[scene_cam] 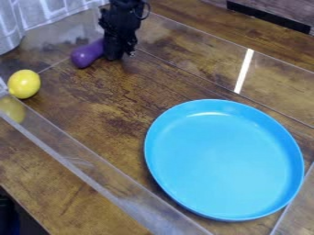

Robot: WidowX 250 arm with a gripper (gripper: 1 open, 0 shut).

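Observation:
My black gripper point(117, 44) is low at the top centre-left, at the right end of a purple eggplant-like object point(88, 54) lying on the wooden table. The fingertips are dark and small, so whether they are shut or touching the object cannot be told.
A yellow lemon-like object point(24, 83) sits at the left. A large blue plate point(223, 158) fills the lower right. A pale patterned cloth hangs at the top left corner, and clear walls edge the area. The middle and upper right are bare.

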